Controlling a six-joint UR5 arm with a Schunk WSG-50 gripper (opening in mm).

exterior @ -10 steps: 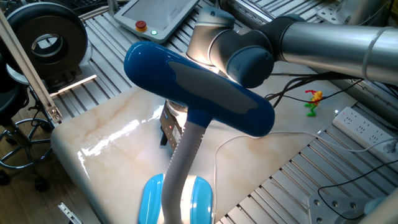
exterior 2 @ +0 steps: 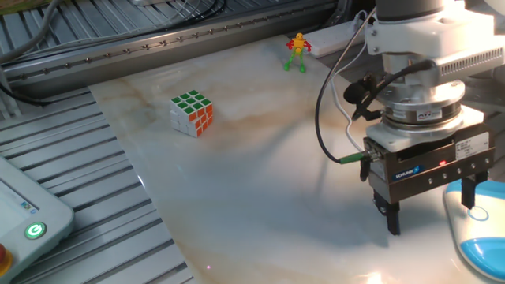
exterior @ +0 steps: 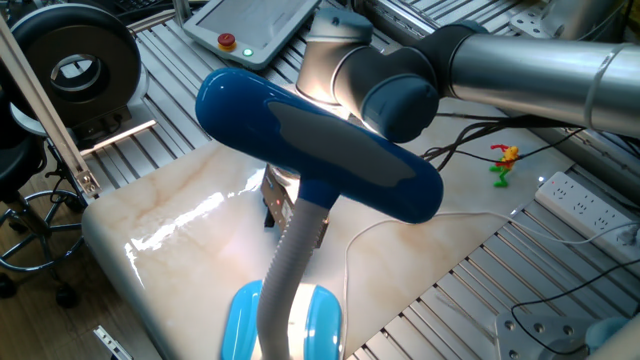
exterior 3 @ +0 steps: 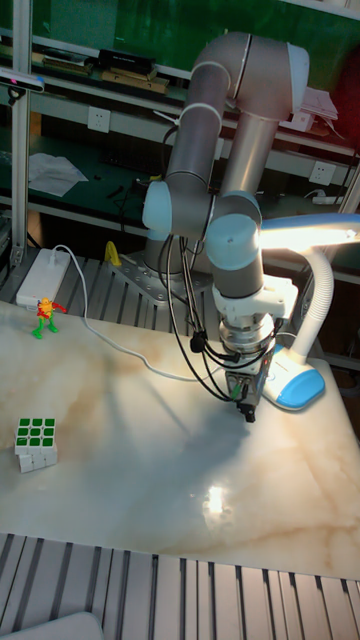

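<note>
My gripper point(exterior 2: 432, 220) hangs over the right part of the marble-patterned board, its two dark fingers point(exterior 2: 393, 220) wide apart and nothing between them. Beside it stands a desk lamp with a blue and white base point(exterior 3: 295, 386); in exterior view 2 the far finger overlaps this base point(exterior 2: 483, 256), and I cannot tell whether they touch. A Rubik's cube point(exterior 2: 192, 113), green on top with orange and white sides, sits well away from the gripper. Its upper layer looks slightly turned. Farther back stands a small red, yellow and green figure point(exterior 2: 297, 52).
The lamp's blue head point(exterior: 320, 145) and grey neck point(exterior: 291, 265) hide much of the gripper in exterior view 1. A white power strip point(exterior: 585, 215) and its cable lie near the board's edge. Between cube and gripper the board point(exterior 3: 138, 480) is clear.
In exterior view 1 the lamp's head, neck and base have shifted slightly, the base a little to the left. The gripper behind the neck looks slightly displaced; the arm appears almost still.
</note>
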